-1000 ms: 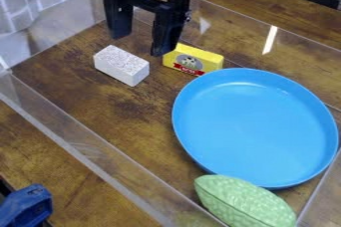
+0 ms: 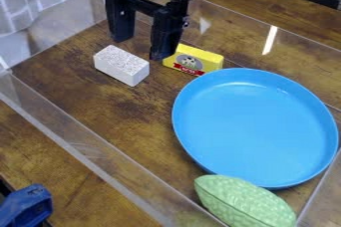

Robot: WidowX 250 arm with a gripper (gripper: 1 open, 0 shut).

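A black gripper hangs at the top centre with its two fingers spread apart, open, above and between a white block and a yellow box with a red label. Both objects rest on the wooden floor of a clear-walled bin, and nothing shows held in the gripper.
A large blue plate fills the right middle. A pale green object lies at the bottom right. A blue object sits at the lower left, outside the clear wall. The wood left of the plate is bare.
The gripper has shifted very slightly; the objects have not moved.
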